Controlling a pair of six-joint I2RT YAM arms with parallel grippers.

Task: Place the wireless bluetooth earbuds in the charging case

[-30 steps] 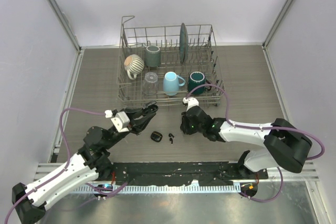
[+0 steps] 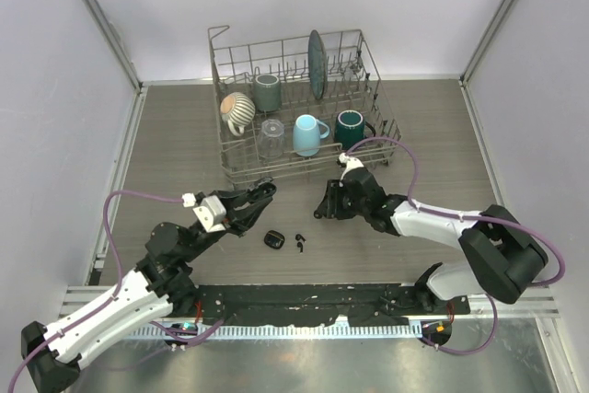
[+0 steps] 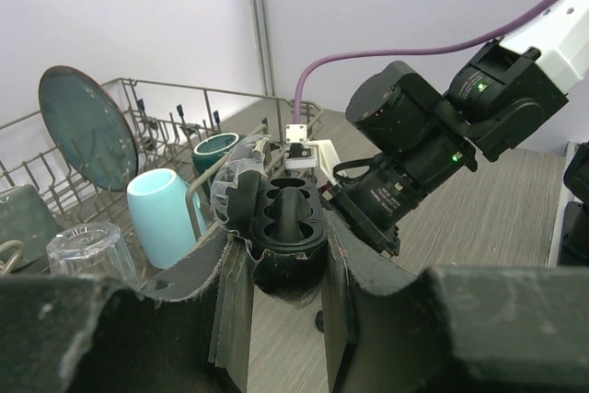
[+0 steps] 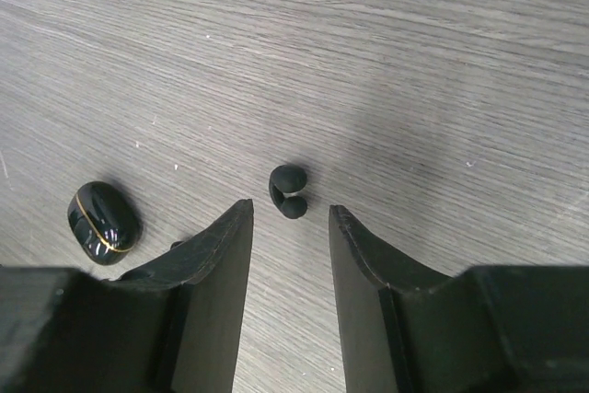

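My left gripper [image 2: 256, 192] is shut on the black charging case [image 3: 289, 236], held above the table. Its clear lid [image 3: 241, 177] stands raised in the left wrist view, and dark recesses show inside. Over the table in front of the rack, my right gripper [image 2: 328, 207] is open with nothing between its fingers. A black earbud [image 4: 289, 189] lies on the table just beyond the right fingertips. Two small black pieces [image 2: 299, 242] lie farther left; in the right wrist view, one small piece [image 4: 177, 245] shows, largely hidden behind a finger.
A glossy black box-like piece [image 2: 274, 239] rests left of the small pieces. Close behind the right gripper, the wire dish rack [image 2: 293, 168] holds several cups, a glass and a plate [image 2: 317, 66]. Bare table [image 2: 433, 158] lies to the right.
The right gripper moved slightly toward the rack. The rack and its cups have shifted a little, its front right corner turning away rightward. The left arm stayed still.
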